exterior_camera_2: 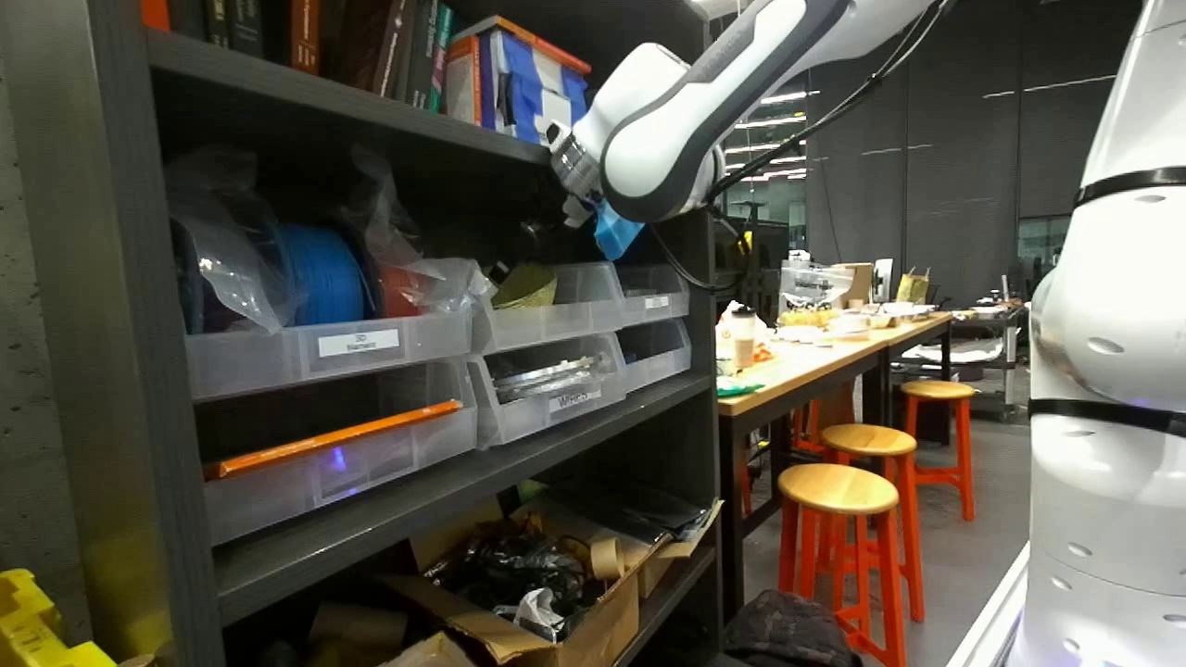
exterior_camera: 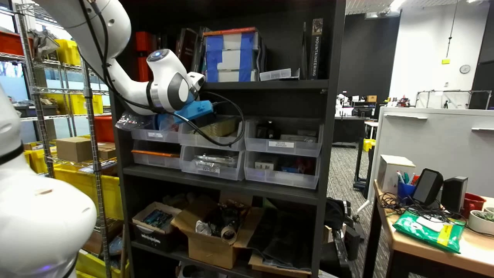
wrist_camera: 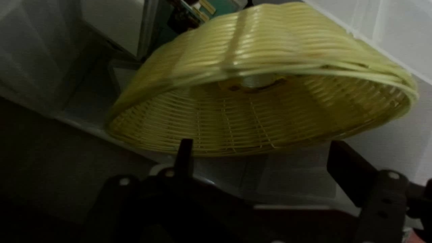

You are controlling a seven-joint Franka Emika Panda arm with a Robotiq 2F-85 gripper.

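A yellow woven basket (wrist_camera: pixel 259 52) lies tilted in the upper middle clear bin, its opening facing the wrist camera. Its near rim is close to my gripper, which stands open, the dark fingers (wrist_camera: pixel 185 156) spread wide and nothing held between them. Whether a fingertip touches the rim I cannot tell. From the side, the basket (exterior_camera_2: pixel 524 285) pokes up above the front of its bin (exterior_camera_2: pixel 556 323). In the first exterior view the basket (exterior_camera: pixel 217 128) is partly visible behind the cable, while the blue wrist housing (exterior_camera: pixel 197 109) hides the fingers.
Other clear bins flank and sit below: filament spools (exterior_camera_2: pixel 322 272) in plastic to the left, supplies (exterior_camera: pixel 294 137) to the right. The upper shelf (exterior_camera: pixel 278 85) runs close above the wrist. A black cable (exterior_camera: pixel 227 143) loops in front of the bins.
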